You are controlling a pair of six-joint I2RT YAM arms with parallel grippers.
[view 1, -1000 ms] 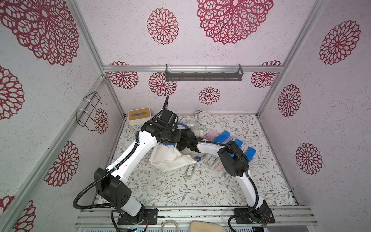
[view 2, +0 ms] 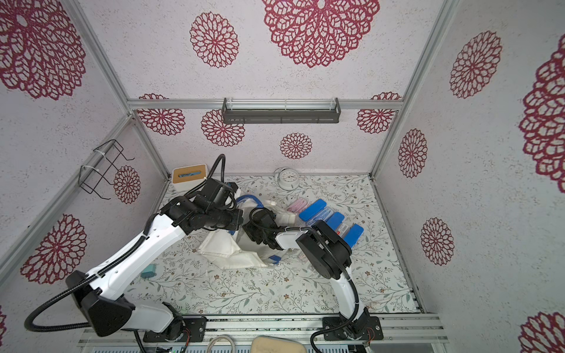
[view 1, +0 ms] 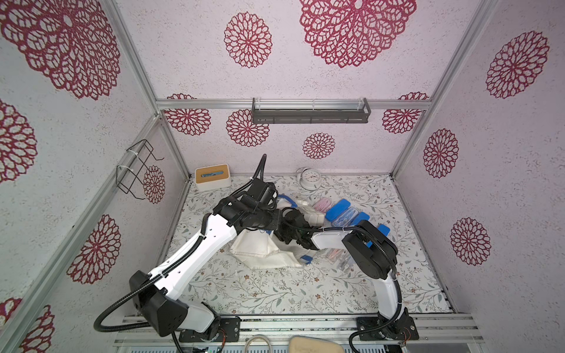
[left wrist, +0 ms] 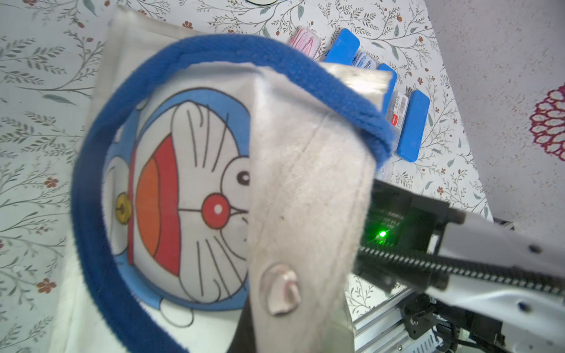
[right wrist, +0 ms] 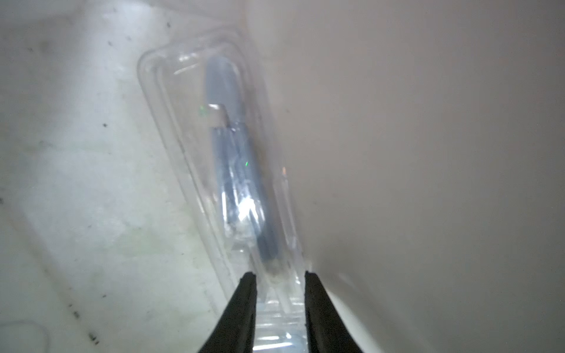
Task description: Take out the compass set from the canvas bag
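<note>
A canvas bag (view 1: 253, 253) lies in the middle of the table under both grippers. In the left wrist view its face shows a Doraemon print (left wrist: 217, 210) and a blue handle (left wrist: 88, 223). The fingers of my left gripper are mostly hidden at the bottom of that view and from above, so their state is unclear. My right gripper is inside the bag, part open, its fingertips either side of the lower end of a compass set (right wrist: 241, 188) in a clear plastic case. I cannot tell whether they touch the case.
Several blue and clear cases (view 1: 337, 209) lie right of the bag. A clock (view 1: 310, 179) stands at the back, and a wooden-lined tray (view 1: 212, 176) sits at the back left. The front of the table is mostly clear.
Both arms have moved toward the front of the table. The bag's bottom edge has shifted toward the front, covering the case that showed there before.
</note>
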